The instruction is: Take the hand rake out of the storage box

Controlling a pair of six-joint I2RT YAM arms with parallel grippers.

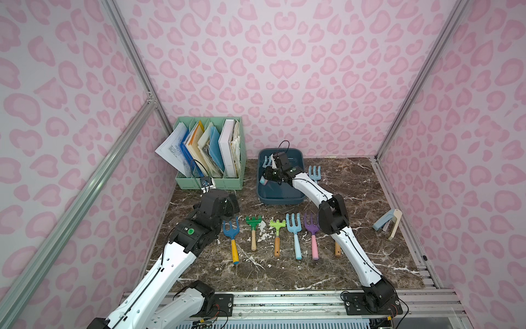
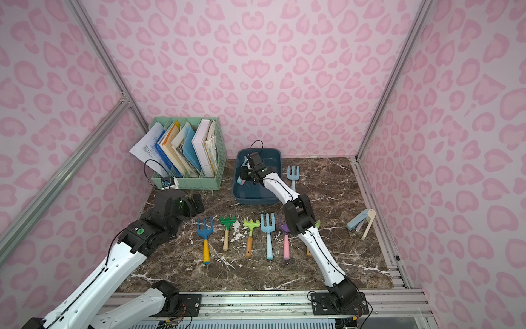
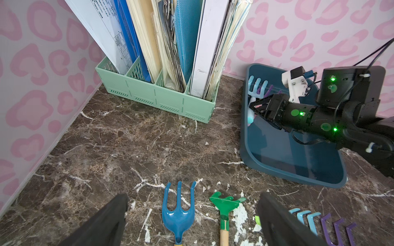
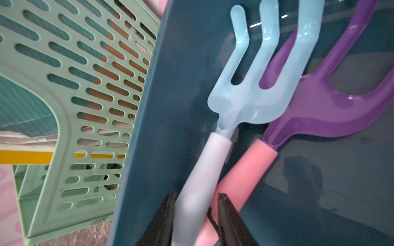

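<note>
In the dark blue storage box (image 1: 279, 194), at its left side, lie a light blue hand rake (image 4: 262, 102) and, beside it, a purple rake (image 4: 328, 106) with a pink handle. My right gripper is down in the box at the light blue rake's pale handle, its fingers part open around that handle; whether they touch it I cannot tell. My left gripper hangs over the front left of the table, open with nothing between its fingers.
A green file holder (image 1: 208, 181) full of folders stands left of the box. Several rakes (image 2: 268, 241) lie in a front row, another rake (image 2: 293, 175) right of the box. A stapler-like object (image 2: 361, 219) sits at the right.
</note>
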